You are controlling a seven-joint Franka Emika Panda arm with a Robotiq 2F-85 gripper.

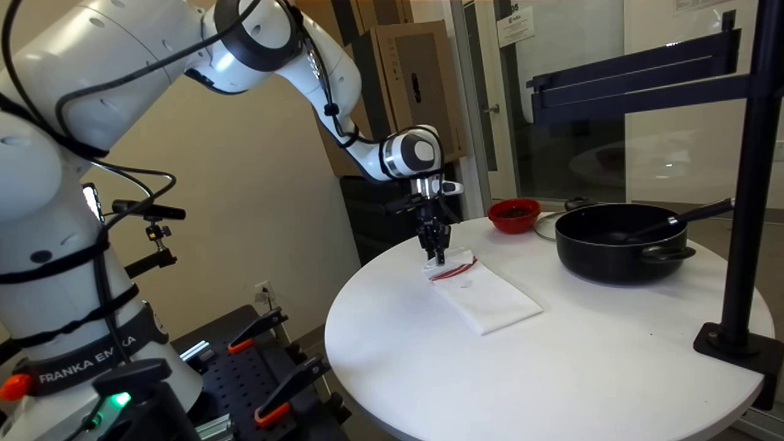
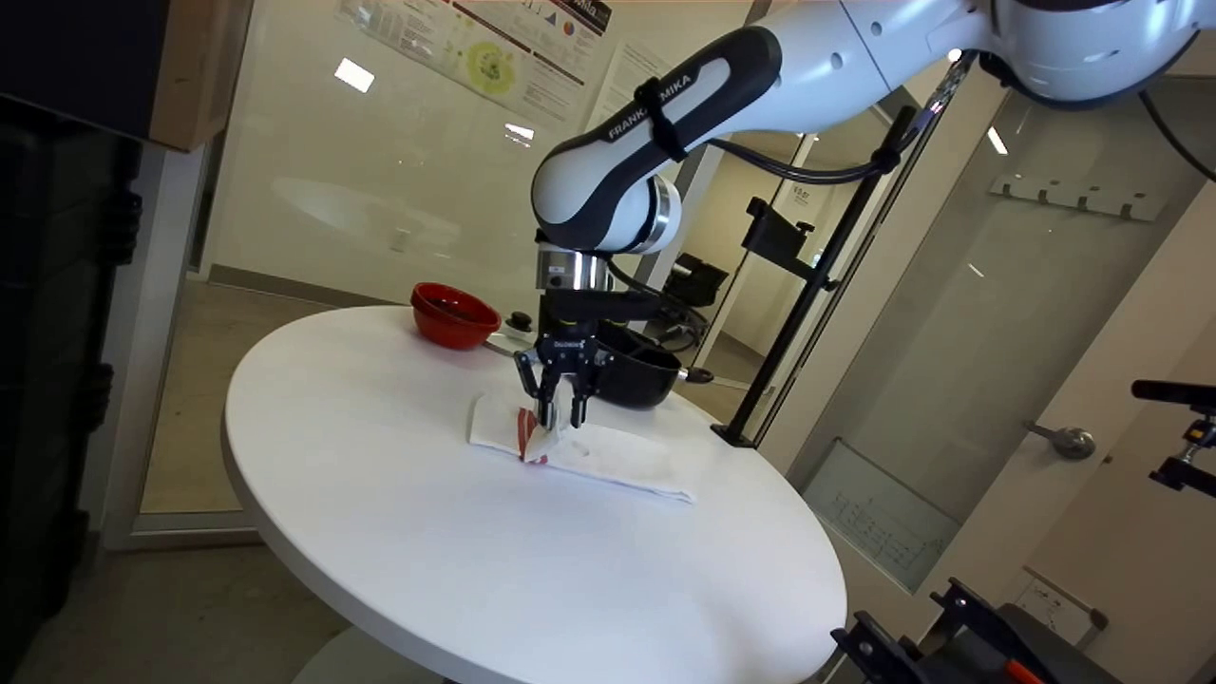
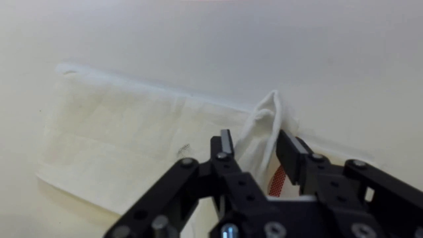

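A white towel with red stripes lies folded on the round white table. At its striped end my gripper points down, low over the cloth. The wrist view shows a raised fold of the towel standing between the fingers, with a gap on the left side, so the fingers are part open around it. One finger is close against the fold's right side; whether it touches I cannot tell. In exterior view 2 the fingers straddle a small peak of the towel.
A red bowl and a glass lid are at the table's back. The black pot stands to the right with a utensil in it. A black post is fixed at the right edge. The table's front is clear.
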